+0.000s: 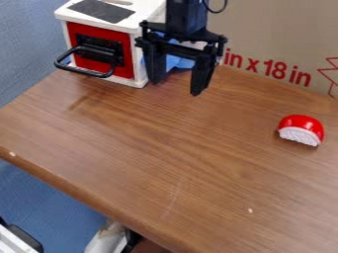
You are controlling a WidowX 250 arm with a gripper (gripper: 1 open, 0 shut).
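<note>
My black gripper (177,77) hangs at the top centre over the back of the wooden table (132,158), its two fingers apart with nothing visible between them. Just left of it stands a white toy oven (106,14) with a red front (93,40) and a black handle (73,66). A blue cloth-like object (181,61) is partly hidden behind the gripper. A red brush-like piece (299,126) with a white underside lies at the right.
A cardboard panel (284,35) with red print stands along the back. The middle and front of the table are clear. Blue floor lies beyond the left edge.
</note>
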